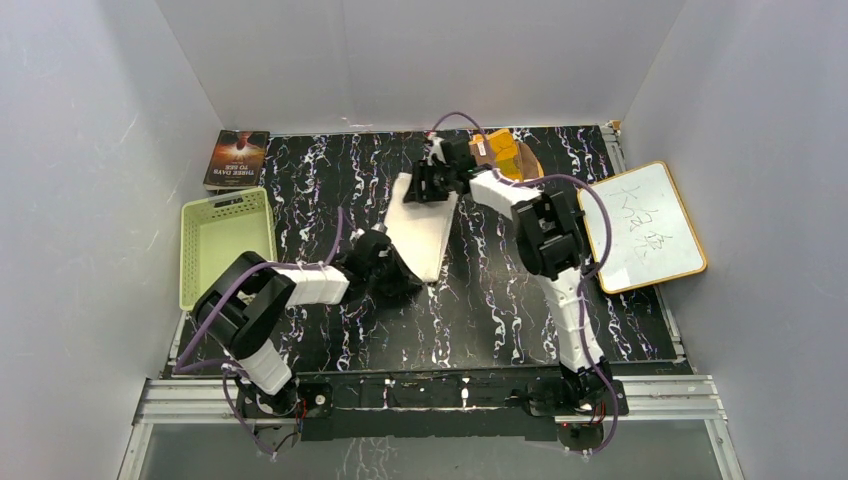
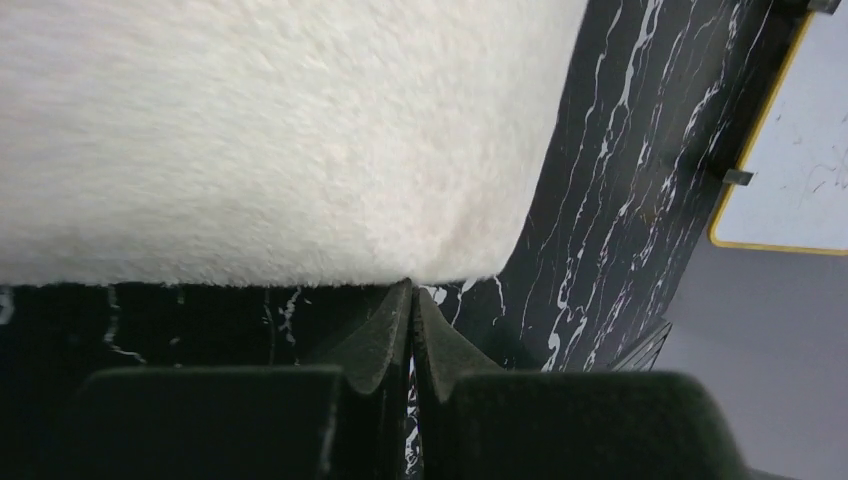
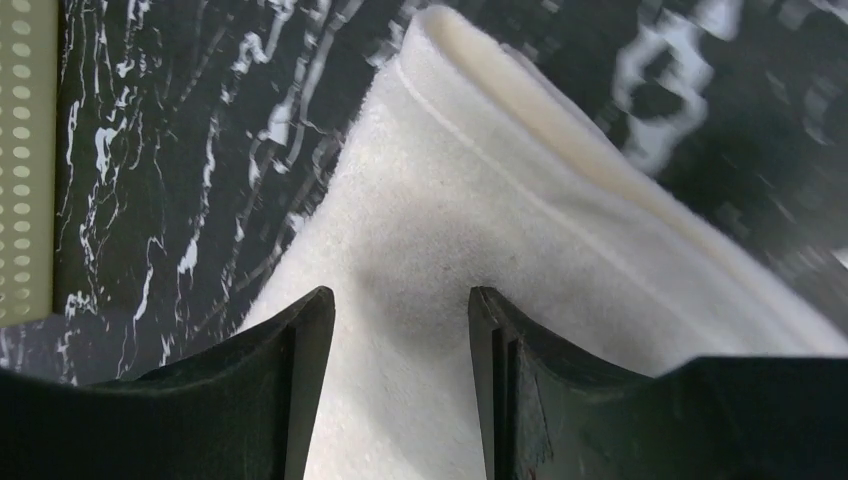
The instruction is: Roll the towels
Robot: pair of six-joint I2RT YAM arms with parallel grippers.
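Note:
A folded white towel (image 1: 420, 232) lies at an angle on the dark marble table, its long side running from the back toward the front. My left gripper (image 1: 405, 280) is at its front end; in the left wrist view its fingers (image 2: 380, 350) are shut at the towel's edge, with no cloth clearly between them. My right gripper (image 1: 425, 190) is over the back end. In the right wrist view its two fingers (image 3: 300, 360) stand apart above the white cloth (image 3: 380, 240), whose folded corner points away from them.
A green basket (image 1: 188, 255) and a book (image 1: 236, 160) are at the left. Orange and brown cloths (image 1: 505, 150) lie at the back, just behind the right arm. A whiteboard (image 1: 645, 225) is on the right. The table's front is largely clear.

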